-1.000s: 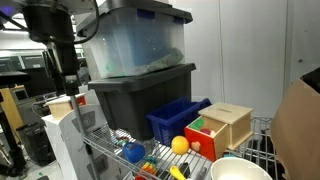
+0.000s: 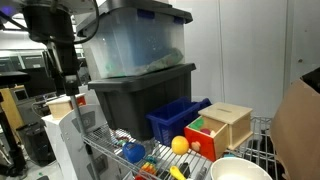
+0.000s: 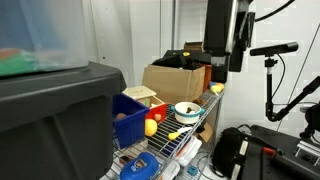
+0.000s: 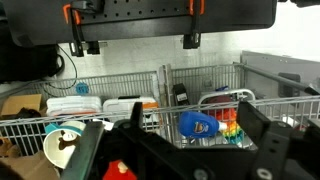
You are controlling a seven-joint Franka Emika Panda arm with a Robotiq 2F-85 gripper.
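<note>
My gripper stands open, with its two fingers wide apart at the bottom of the wrist view and nothing between them. From the side, the gripper (image 2: 64,78) hangs high at the left, clear of the wire rack (image 2: 103,138) and its contents. A blue rounded object (image 2: 133,152) sits on the rack; from above, the blue object (image 4: 198,123) lies right of centre, partly hidden by dark hardware. Behind it is a yellow ball (image 2: 180,145). A white bowl (image 2: 238,169) stands at the front right.
A blue bin (image 2: 178,120), a wooden box (image 2: 228,121) and a red-sided box (image 2: 203,138) crowd the rack. Stacked storage tubs (image 2: 146,100) rise tall behind. A cardboard box (image 3: 174,84) stands at the rack's far end.
</note>
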